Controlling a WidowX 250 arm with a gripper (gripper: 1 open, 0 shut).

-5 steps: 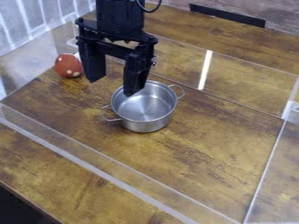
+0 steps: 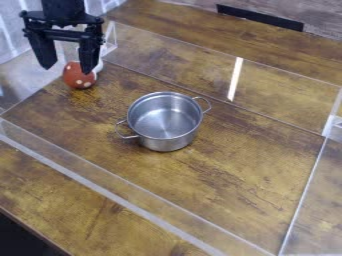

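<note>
My black gripper [image 2: 64, 52] is at the upper left, its fingers pointing down, open, just above and around the top of a red-orange round object [image 2: 80, 78]. Whether it touches that object is unclear. A steel pot [image 2: 164, 122] with two side handles stands at the middle of the wooden table [image 2: 234, 185]; its inside looks empty.
Clear transparent panels [image 2: 307, 200] border the work area on the sides and front. A dark strip [image 2: 261, 18] lies at the back. The table right of the pot and in front of it is clear.
My gripper has moved from over the pot leftward and back to the red object. The pot and the red object look to be in the same places.
</note>
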